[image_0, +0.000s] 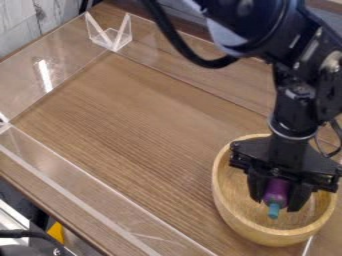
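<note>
My black gripper (278, 175) reaches down into a round tan wooden bowl (234, 210) at the lower right of the camera view. It is shut on a small purple and teal object (274, 200), held low inside the bowl's rim. The object's upper part is partly hidden by the fingers.
The wooden table (114, 120) is mostly clear to the left and behind the bowl. A clear plastic holder (110, 30) stands at the back left, and a dark cable lies at the lower left edge.
</note>
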